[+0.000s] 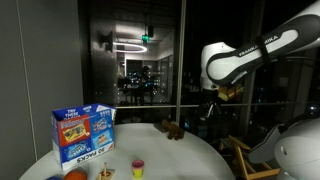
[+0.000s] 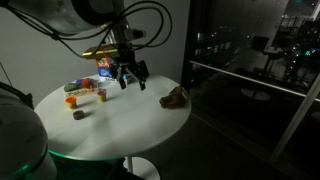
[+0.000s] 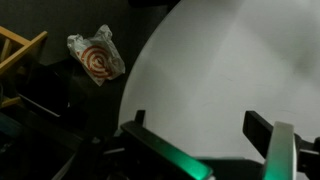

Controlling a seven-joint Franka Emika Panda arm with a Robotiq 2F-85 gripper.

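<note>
My gripper hangs above the round white table, its fingers wide apart with nothing between them. In the wrist view the two fingers frame only bare tabletop near the table's edge. A blue snack box stands upright at the table's left in exterior view 1. Near it are a small red-and-yellow tub and an orange round item. A brown object, perhaps a soft toy, lies by the table's rim, well apart from my gripper.
A crumpled wrapper with an orange spiral lies off the table, over the dark floor. A wooden chair stands beside the table. The tabletop under my gripper is clear. Several small items, including a dark round one, occupy one side.
</note>
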